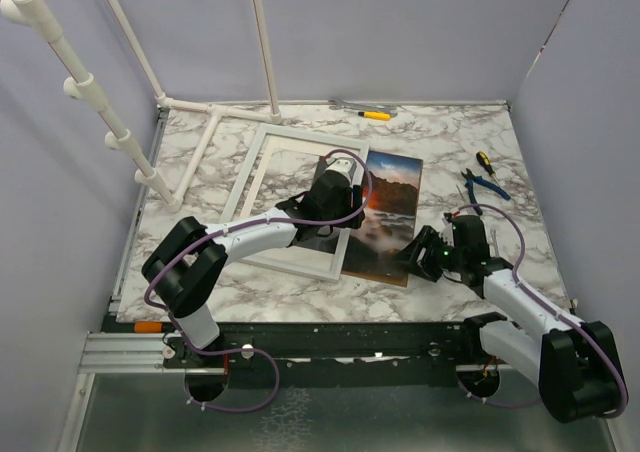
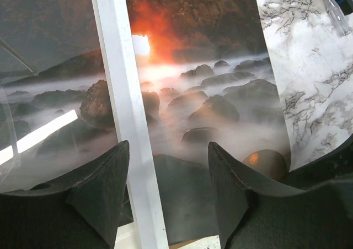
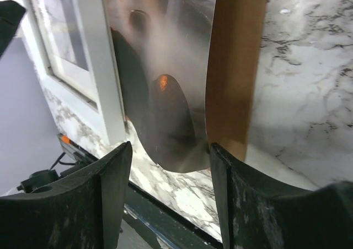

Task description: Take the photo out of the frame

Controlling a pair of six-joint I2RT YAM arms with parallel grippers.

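Observation:
The photo, a sunset over misty rocks, sticks out to the right from under the white frame; part of it shows inside the frame too. In the right wrist view, the photo's near corner curls up off a brown backing board. My right gripper stands open, with this corner reaching between its fingertips. Over the frame's right bar is my left gripper, also open; the bar passes between its fingers, close beside the left one. Whether that finger touches the bar, I cannot tell.
Blue-handled pliers and a screwdriver lie on the right of the marble table. A yellow-handled tool rests at the back edge. White pipes stand along the left. Bare marble lies between photo and pliers.

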